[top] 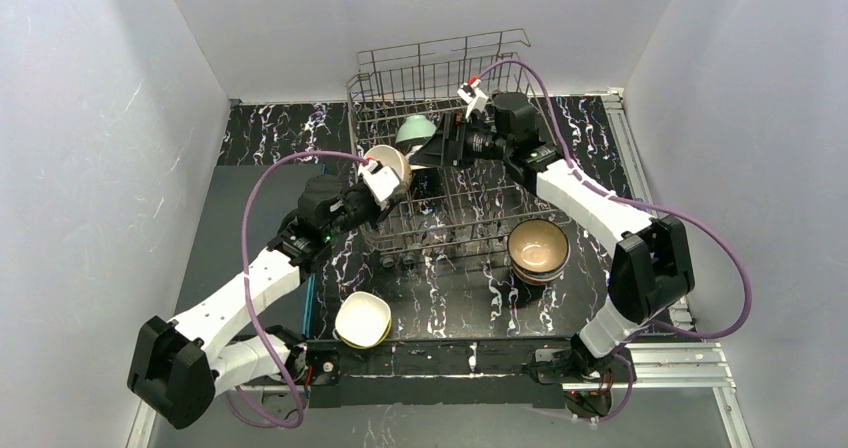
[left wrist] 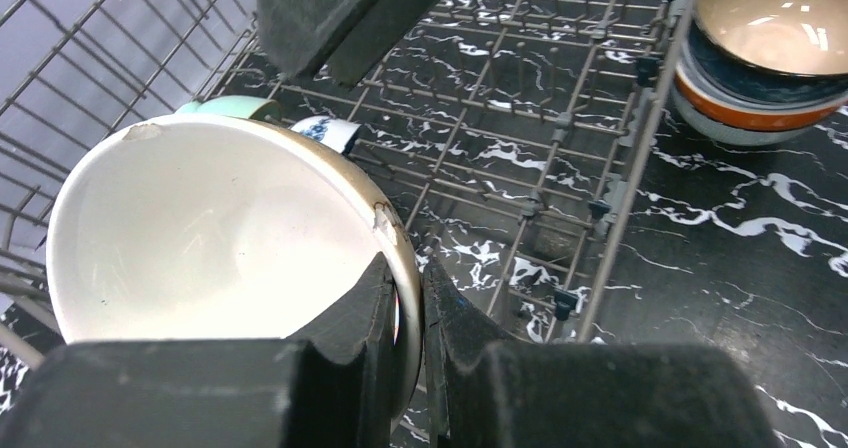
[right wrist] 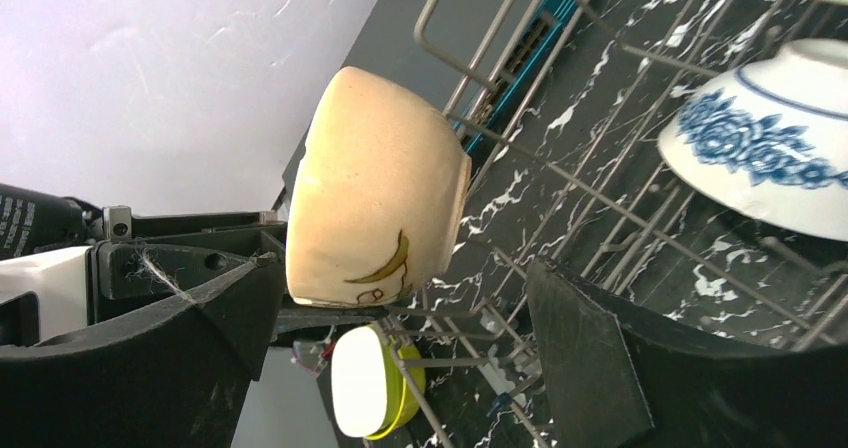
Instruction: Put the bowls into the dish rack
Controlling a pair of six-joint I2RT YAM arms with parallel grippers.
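Observation:
My left gripper is shut on the rim of a cream bowl (left wrist: 210,228), holding it tilted over the left part of the wire dish rack (top: 440,230). In the right wrist view the bowl's outside (right wrist: 375,183) shows a small leaf drawing. My right gripper is open with nothing between its fingers, and the cream bowl is seen beyond them. A white bowl with blue flowers (right wrist: 765,138) rests tipped in the rack. Behind it sits a green bowl (top: 415,129), also tipped.
A stack of bowls, brown-lined on top (top: 539,246), stands at the rack's front right corner. Cream and yellow square bowls (top: 363,319) are stacked at the front left. The rack's right half is empty.

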